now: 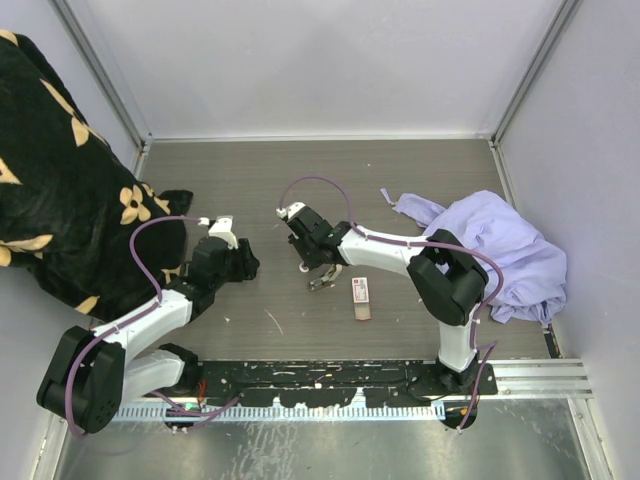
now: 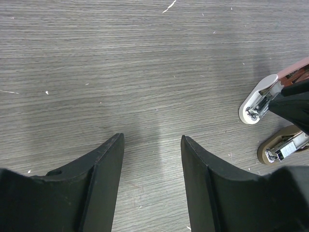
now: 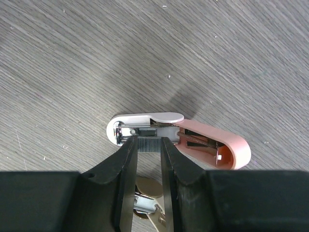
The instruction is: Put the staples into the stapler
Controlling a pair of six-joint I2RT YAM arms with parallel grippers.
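In the right wrist view, a white-and-pink stapler (image 3: 234, 147) lies with its staple channel exposed, the channel at the white end and a spring inside the pink body. My right gripper is shut on a short grey strip of staples (image 3: 149, 145), held at the fingertips over the near edge of that channel. Whether the strip touches the channel cannot be told. To the left, over bare table, my left gripper stands open and empty. Its view shows the stapler's white end (image 2: 247, 112) at the right edge, partly covered by the right fingers (image 2: 294, 108).
A second, brown-and-beige stapler (image 3: 148, 186) lies close beside the first, partly behind the right fingers. In the top view a small white-and-red box (image 1: 361, 290) sits nearer the front. Lilac cloth (image 1: 490, 250) fills the right side, dark patterned cloth (image 1: 80, 190) the left.
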